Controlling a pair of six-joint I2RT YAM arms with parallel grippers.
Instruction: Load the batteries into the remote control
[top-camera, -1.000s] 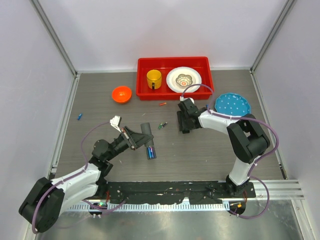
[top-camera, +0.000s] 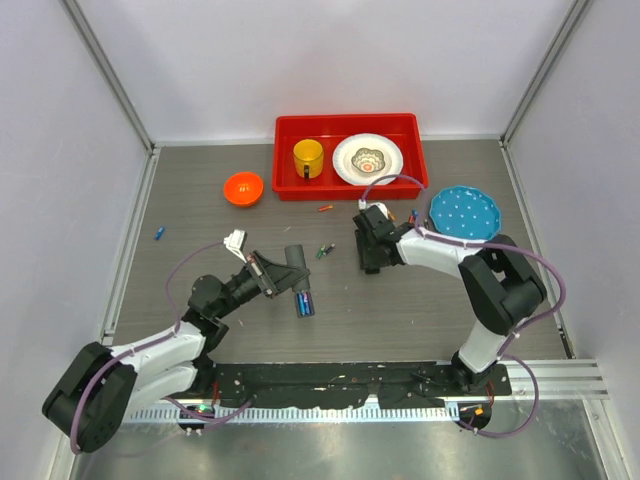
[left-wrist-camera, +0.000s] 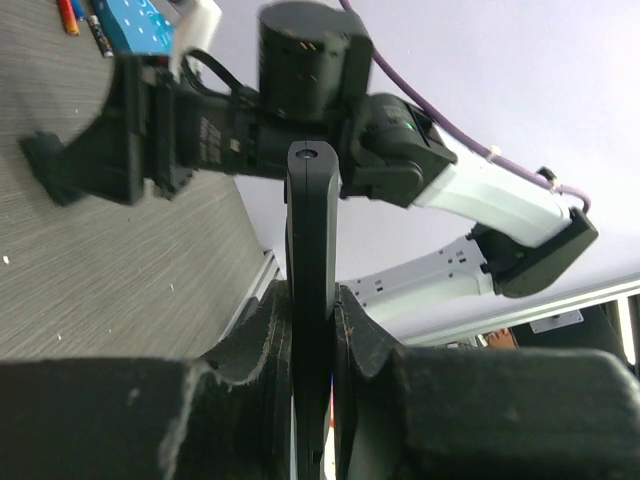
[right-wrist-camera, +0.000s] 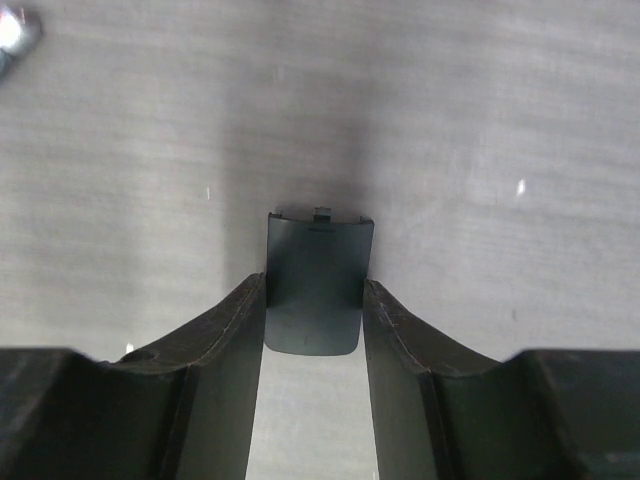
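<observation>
The dark grey remote control (top-camera: 295, 257) is in my left gripper (top-camera: 283, 277), shut on it. Its open battery compartment (top-camera: 304, 304) faces up, with blue and pinkish batteries lying in it. From the left wrist, the remote (left-wrist-camera: 312, 250) shows edge-on, upright between the fingers. In the right wrist view, a dark battery cover (right-wrist-camera: 317, 318) with a small tab lies between the fingertips of my right gripper, which touch both its sides. The top view has the right gripper (top-camera: 366, 245) right of centre, its arm hiding most of the cover.
Loose batteries (top-camera: 325, 250) lie between the grippers, with an orange battery (top-camera: 325, 208) behind and a blue battery (top-camera: 159, 232) far left. A red tray (top-camera: 290, 185) holds a yellow mug and a plate. An orange bowl (top-camera: 243, 189) and a blue dotted plate (top-camera: 465, 213) flank it.
The right arm has shifted slightly, its gripper a little right and towards the near edge. The left gripper and remote have barely moved.
</observation>
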